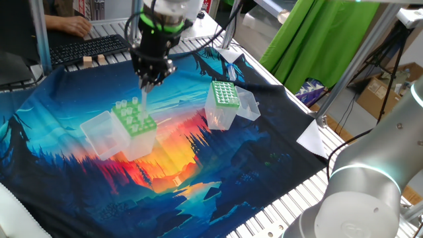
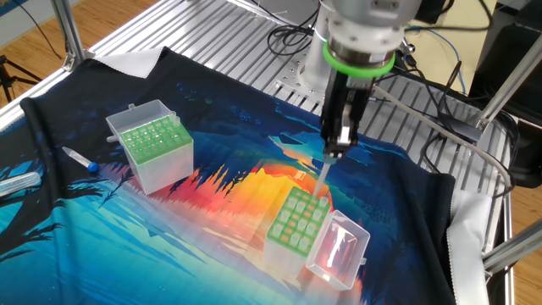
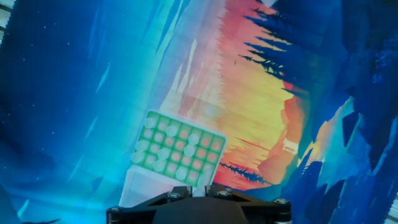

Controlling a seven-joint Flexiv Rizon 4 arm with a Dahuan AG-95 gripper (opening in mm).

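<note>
My gripper (image 2: 330,156) is shut on a long translucent pipette tip (image 2: 323,178), which hangs downward over the far corner of a tip box. That tip box (image 1: 139,144) has a green top with several tips standing in it and some empty holes. Whether the held tip's lower end is clear of the holes, I cannot tell. Seen in the wrist view, the gripper is at the bottom, by the corner of the green rack (image 3: 180,147). A second tip box (image 1: 221,116), also green-topped, stands apart on the cloth.
An open clear lid (image 2: 339,251) adjoins the first box, and another lid (image 1: 248,104) the second. A blue-capped marker (image 2: 80,159) lies on the printed cloth (image 2: 229,182). Cloth between the boxes is free. A keyboard (image 1: 89,48) and a person's hand (image 1: 76,26) are at the back.
</note>
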